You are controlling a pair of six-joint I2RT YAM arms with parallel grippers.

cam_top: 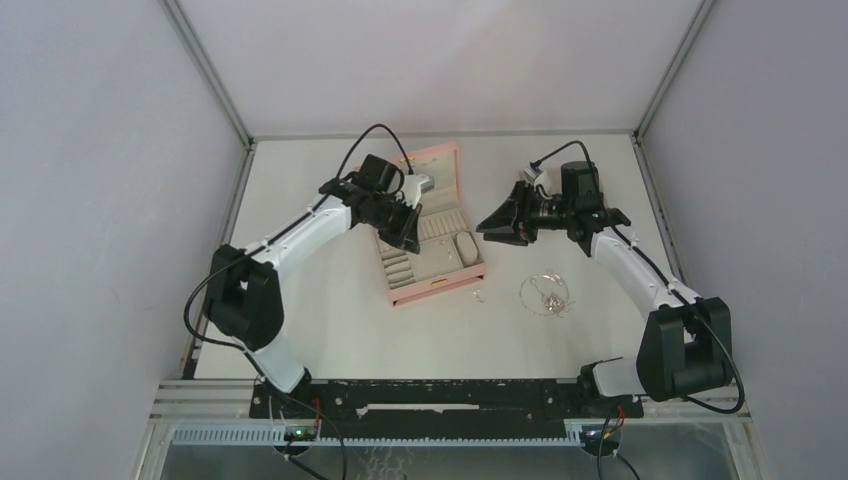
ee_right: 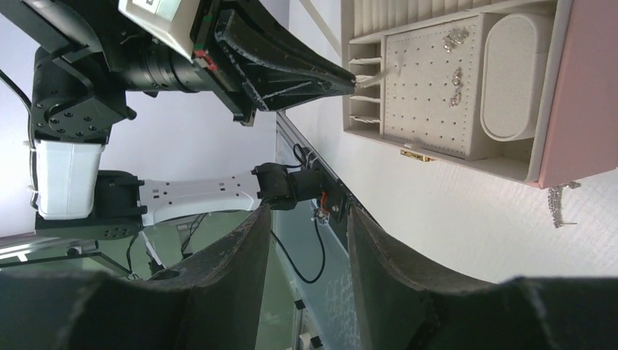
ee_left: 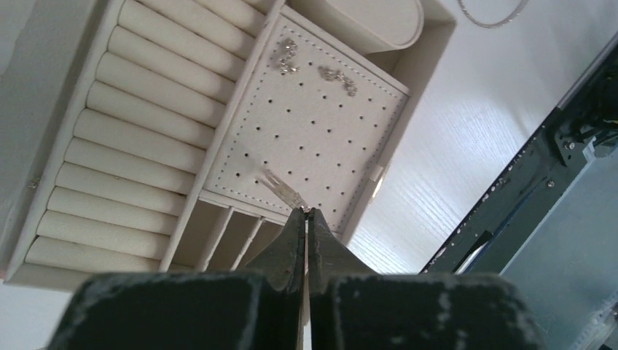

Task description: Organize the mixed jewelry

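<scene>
The pink jewelry box (cam_top: pixel 437 287) stands with its lid raised; its cream inside has ring rolls (ee_left: pixel 138 117), a dotted earring panel (ee_left: pixel 291 138) and narrow slots. My left gripper is shut, with a thin pale tassel-like earring (ee_left: pixel 284 191) sticking out from its tips over the panel's slot-side edge. Two small sparkling earrings lie on the panel: one (ee_left: pixel 288 57) near the rolls, another (ee_left: pixel 337 80) beside it. My right gripper hangs open and empty to the right of the box. A dangling earring (ee_right: pixel 557 206) rests on the table by the box.
To the right, a necklace ring (cam_top: pixel 522 292) and a small tangle of jewelry (cam_top: pixel 553 302) lie on the white table. An oval cream insert (ee_right: pixel 516 76) fills the box's end compartment. The table's front left is clear.
</scene>
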